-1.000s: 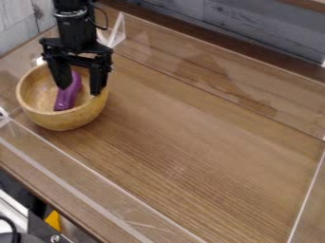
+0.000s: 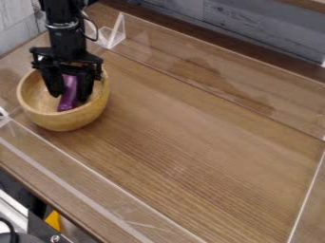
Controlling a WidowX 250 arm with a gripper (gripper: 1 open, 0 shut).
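Note:
A wooden bowl [image 2: 89, 114] sits at the left edge of the table, with an elongated purple object [image 2: 68, 98] inside it. The black gripper [image 2: 67, 78] reaches down from above into the bowl, its fingers around the upper part of the purple object. Whether they grip it is hard to tell.
A small clear plastic piece [image 2: 109, 33] stands behind the bowl, right of the arm. The wooden table [image 2: 203, 142] is bare across its middle and right. At the lower left, beyond the table edge, are cables and a dark floor area.
The gripper has moved left and down, from over the bowl's rim to the purple object, and its fingers are closer together.

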